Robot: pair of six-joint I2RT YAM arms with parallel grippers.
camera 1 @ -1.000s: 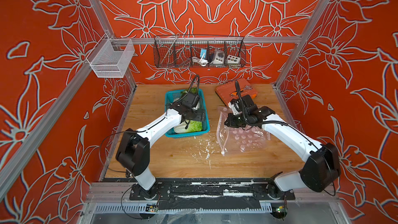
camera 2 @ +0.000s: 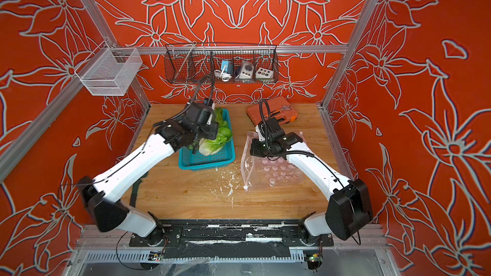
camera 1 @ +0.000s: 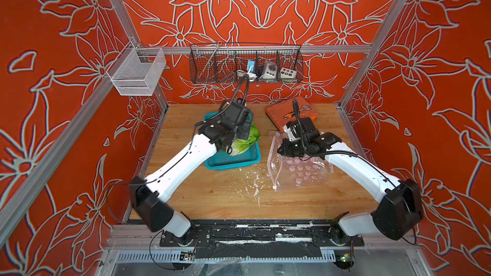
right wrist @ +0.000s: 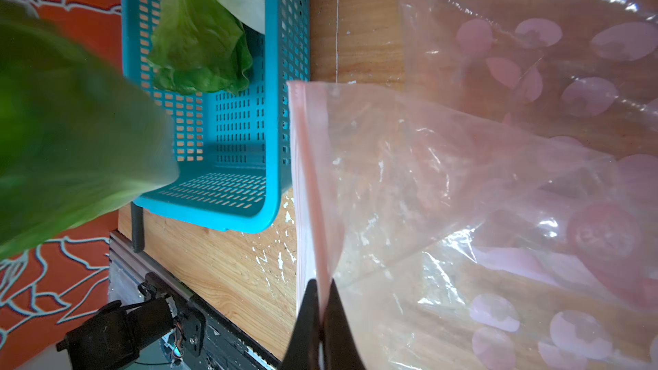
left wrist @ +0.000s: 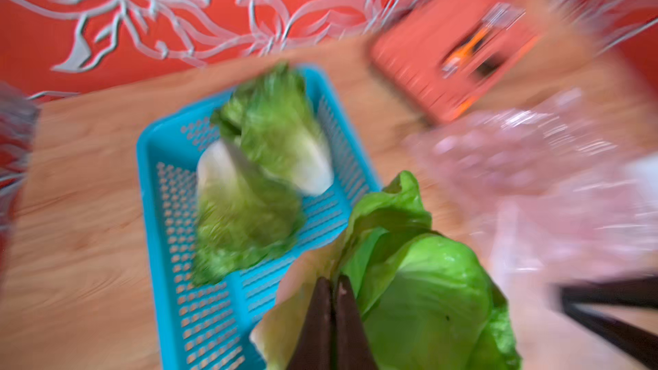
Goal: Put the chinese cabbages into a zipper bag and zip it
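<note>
A green cabbage (left wrist: 431, 294) hangs above the front right of the blue basket, its leaf edge at the tips of my left gripper, which is shut on it. In the right wrist view this lifted cabbage (right wrist: 75, 137) looms blurred on the left. Two more cabbages, one farther back (left wrist: 281, 130) and one nearer (left wrist: 246, 212), lie in the blue basket (left wrist: 147, 185). The clear zipper bag (right wrist: 404, 164) with pink dots lies on the table right of the basket. My right gripper is shut on its pink zip edge, raising that side.
An orange-red case (camera 1: 283, 112) sits behind the bag. A black wire rack (camera 1: 245, 64) hangs on the back wall. White scuffs mark the wooden table (camera 1: 240, 202), and a dark tool lies at its front left.
The left arm has lifted a cabbage out of the basket. The right arm and the bag have stayed in place.
</note>
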